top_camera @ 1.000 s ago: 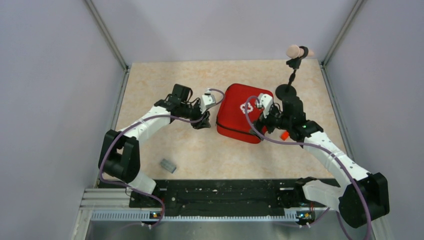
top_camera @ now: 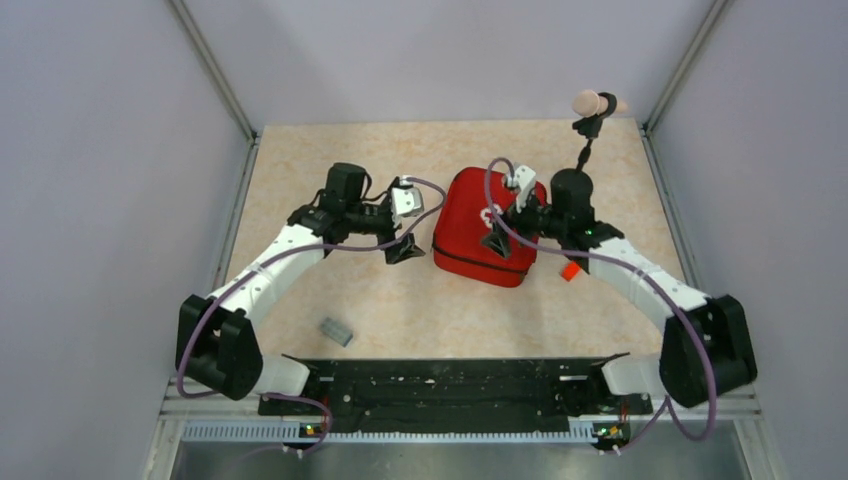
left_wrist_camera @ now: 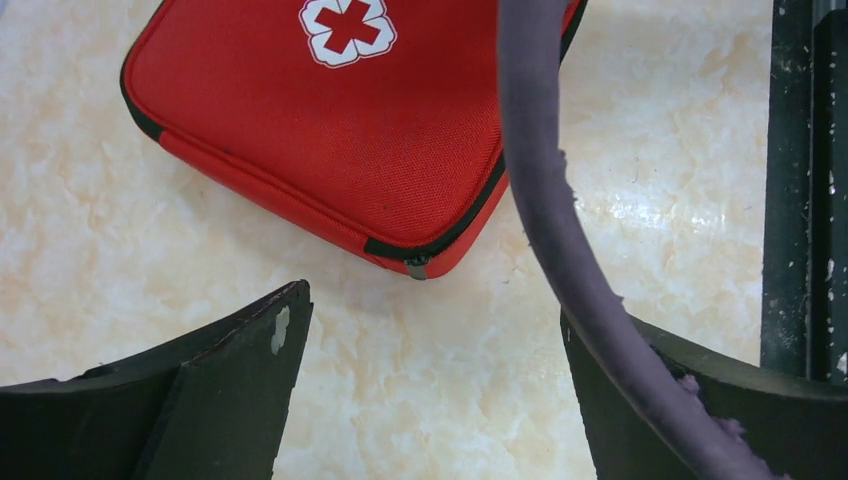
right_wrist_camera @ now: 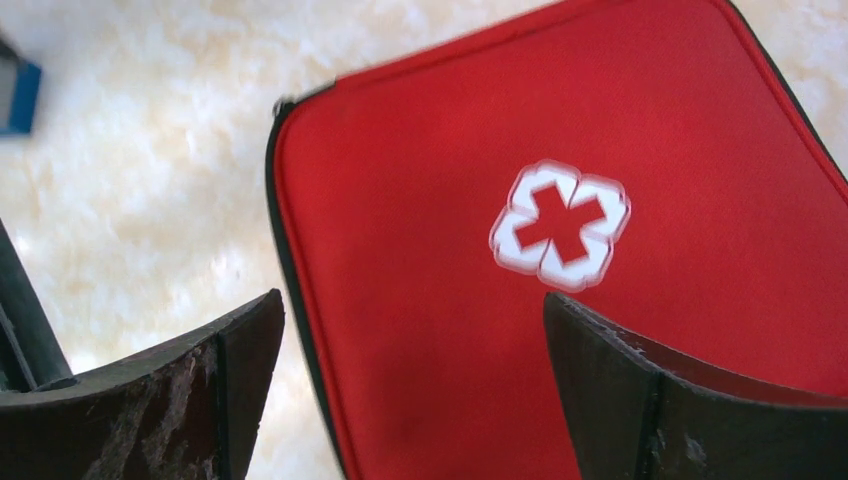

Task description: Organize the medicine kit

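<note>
A red zip-up medicine case (top_camera: 470, 240) with a white cross emblem lies closed at mid-table, turned at an angle. In the left wrist view, the zipper pull (left_wrist_camera: 417, 268) hangs at the near corner of the red case (left_wrist_camera: 420, 170). My left gripper (top_camera: 404, 249) is just left of the case, open and empty; its fingers point toward that corner with bare table between them. Over the case's right half hovers my right gripper (top_camera: 496, 243), also open with nothing in it. The right wrist view shows the lid's emblem (right_wrist_camera: 560, 226) beyond its fingers.
A small red object (top_camera: 571, 271) lies right of the case, partly behind the right arm. One small grey block (top_camera: 337, 331) is near the front left edge. At the back right stands a camera stand (top_camera: 590, 105). Purple cables loop along both arms. The left and back table are otherwise clear.
My left gripper's fingers have spread wider, and its arm has shifted slightly left. My right gripper has moved left and toward the back, farther over the lid. The case has stayed put.
</note>
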